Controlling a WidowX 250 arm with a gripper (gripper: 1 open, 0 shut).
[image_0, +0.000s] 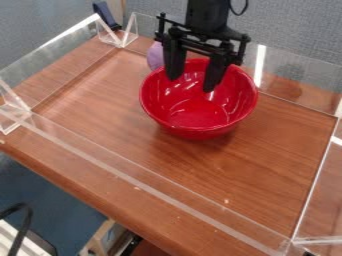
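Note:
A large red bowl (187, 110) stands on the wooden table toward the back middle. My black gripper (193, 75) hangs over the bowl's back half, its two fingers spread wide apart and pointing down, with nothing seen held between them. A pale purple object (155, 57) sits behind the bowl to the left, partly hidden by the gripper.
Clear low plastic walls (160, 185) edge the wooden table (94, 105). The left half and front of the table are bare. A grey wall stands behind; dark cables and other items lie off the table at lower left.

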